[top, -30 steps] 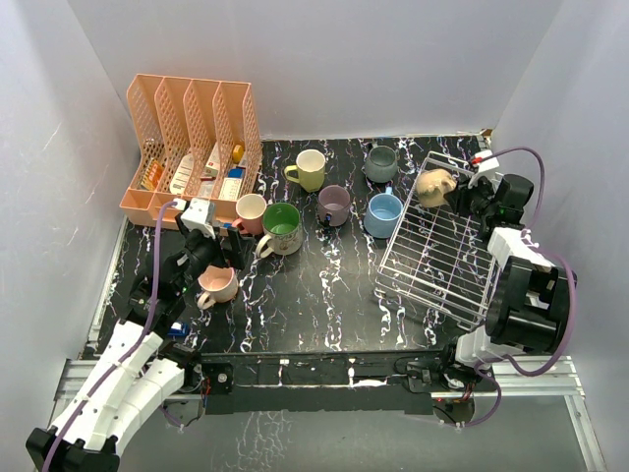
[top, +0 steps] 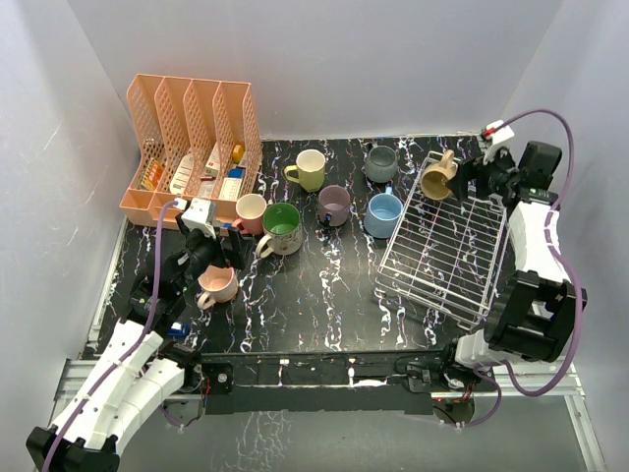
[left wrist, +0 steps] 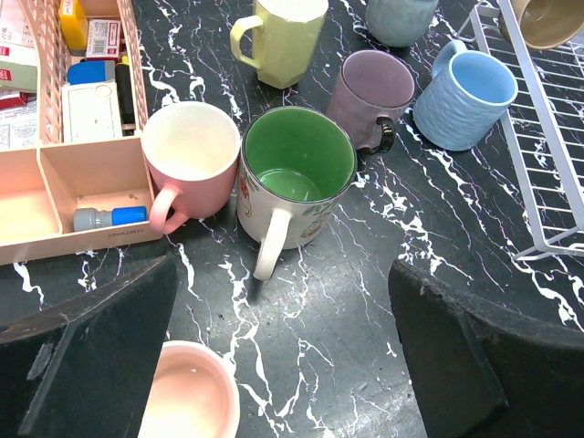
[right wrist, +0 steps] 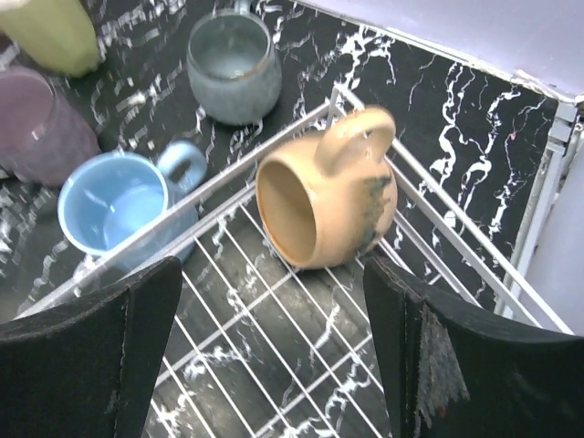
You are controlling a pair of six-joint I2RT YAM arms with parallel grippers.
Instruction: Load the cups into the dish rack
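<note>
A tan mug [right wrist: 351, 205] lies on its side in the far left corner of the white dish rack [top: 425, 289], its handle up and its mouth to the left in the right wrist view. My right gripper [top: 460, 185] is just beside it, open, with empty space between its fingers. Left of the rack stand a blue cup [top: 382, 213], a dark grey cup [top: 380, 164], a purple cup [top: 334, 205] and a yellow cup [top: 311, 170]. Further left are a green-lined mug [left wrist: 297, 173], a pink cup [left wrist: 190, 155] and a peach cup [left wrist: 190, 392]. My left gripper hangs open near these.
A peach organizer [top: 192, 143] holding boxes and small items fills the back left. The marble table [top: 324, 305] is bare in its front middle. Most of the rack's wire floor is empty.
My right gripper has moved up and away from the rack's middle, toward the back. The tan mug has turned, its handle now pointing backward. The left arm has stayed still.
</note>
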